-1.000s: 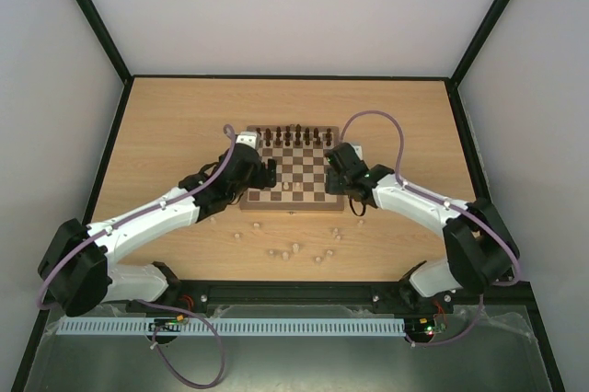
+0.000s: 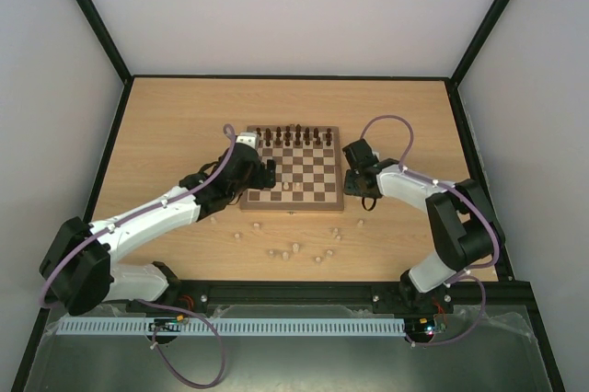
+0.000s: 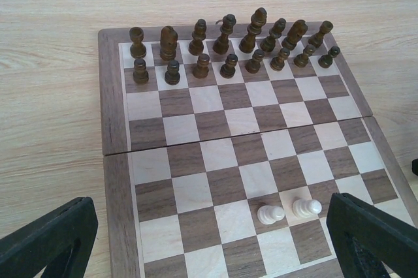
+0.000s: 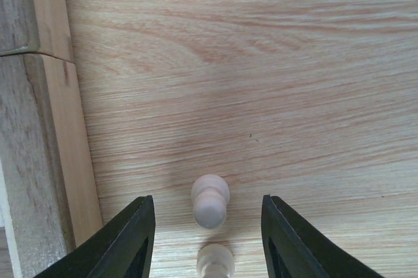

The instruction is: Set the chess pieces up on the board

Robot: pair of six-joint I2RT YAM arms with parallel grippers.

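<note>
The chess board (image 2: 248, 206) lies mid-table with two full rows of dark pieces (image 3: 226, 33) standing along its far side. Two white pawns (image 3: 271, 214) stand side by side on neighbouring squares toward the near side. Over the board's left part hangs my left gripper, open, nothing between its fingers. My right gripper is open just past the board's right edge, above the table. Between its fingers, but lower down, a white piece (image 4: 210, 201) shows, with a second white piece (image 4: 215, 262) in front of it at the bottom edge; neither is gripped.
Several loose white pieces (image 2: 295, 247) are scattered on the table in front of the board. The board's raised right side (image 4: 68, 141) runs close to my right gripper. The table (image 2: 184, 102) is bare behind the board.
My right gripper has moved right, off the board's edge, and down toward the loose white pieces. Both white pawns on the board stay put.
</note>
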